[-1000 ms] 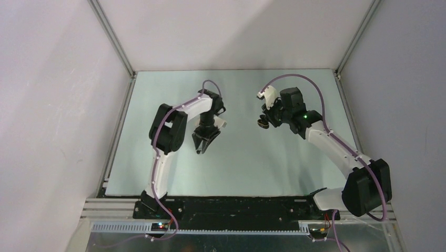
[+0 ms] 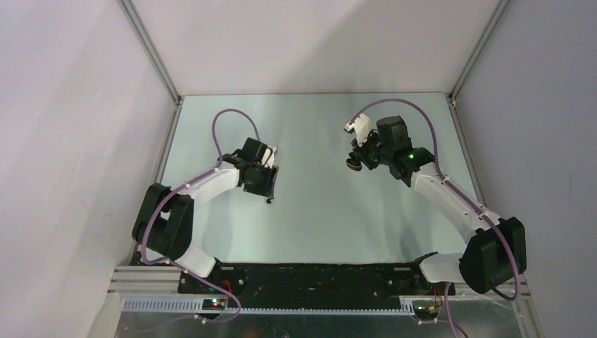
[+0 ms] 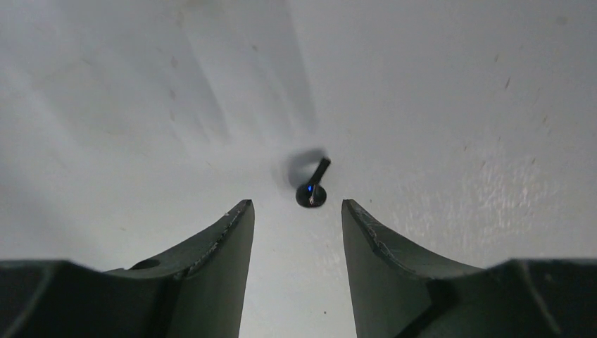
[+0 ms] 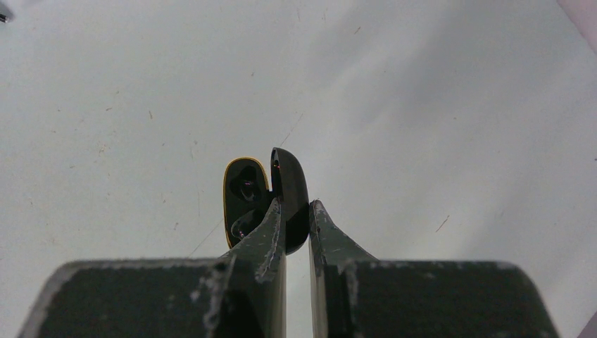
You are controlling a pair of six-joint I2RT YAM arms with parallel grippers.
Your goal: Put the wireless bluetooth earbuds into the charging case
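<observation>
A small black earbud point(image 3: 311, 194) lies on the pale table, its stem pointing up and right in the left wrist view. In the top view the earbud point(image 2: 269, 201) is a dark speck by my left fingertips. My left gripper stands partly open above it, nothing between its fingers. The black charging case point(image 4: 290, 201) has its lid up, with one empty-looking hollow and a black earbud in the part edged in gold. My right gripper is shut on the case, holding it over the table's right half point(image 2: 353, 163).
A dark object point(image 4: 4, 15) shows at the upper-left corner of the right wrist view, too cut off to make out. The table point(image 2: 310, 218) is bare between the arms. Walls point(image 2: 317, 49) close in the back and sides.
The left gripper has swung left, near the earbud. The earbud's place looks nearly the same. The right arm and case have hardly moved.
</observation>
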